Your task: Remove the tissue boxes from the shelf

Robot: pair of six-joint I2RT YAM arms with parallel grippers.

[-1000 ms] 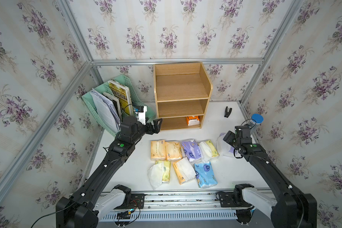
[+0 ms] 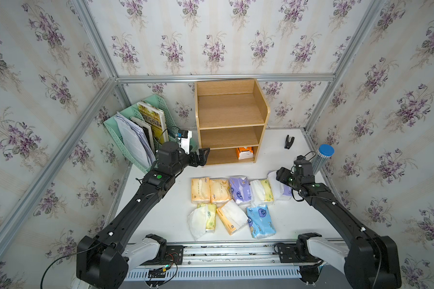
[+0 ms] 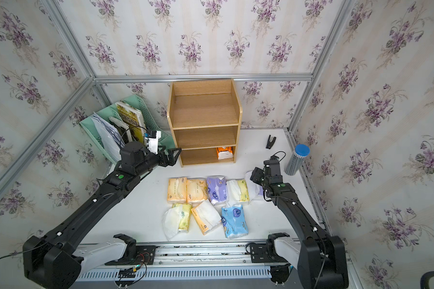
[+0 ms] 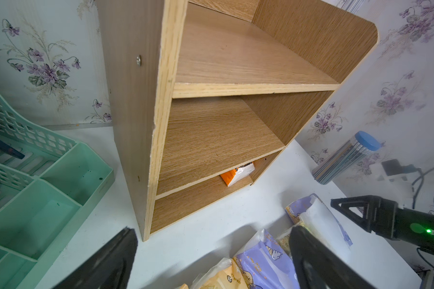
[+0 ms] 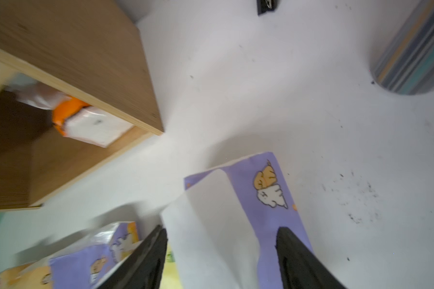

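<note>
An orange-and-white tissue pack [image 2: 244,153] lies in the bottom compartment of the wooden shelf [image 2: 231,110]; the upper two compartments are empty. Several tissue packs [image 2: 259,220] lie on the table in front. My left gripper [image 2: 200,156] hovers before the shelf's lower left side, open, with nothing between its fingers in the left wrist view. My right gripper is open above a purple-and-white pack [image 5: 274,216] at the right of the row, right of the shelf; the top views show nothing lifted in it.
A mint basket [image 2: 118,134] with books and folders stands at the back left. A blue-lidded cylinder [image 3: 294,161] and a black clamp [image 2: 288,142] sit on the right part of the table [image 3: 255,139]. Bare table surrounds the clamp.
My left gripper has moved slightly right. The right arm has shifted over the purple pack. Packs in the row have shifted slightly.
</note>
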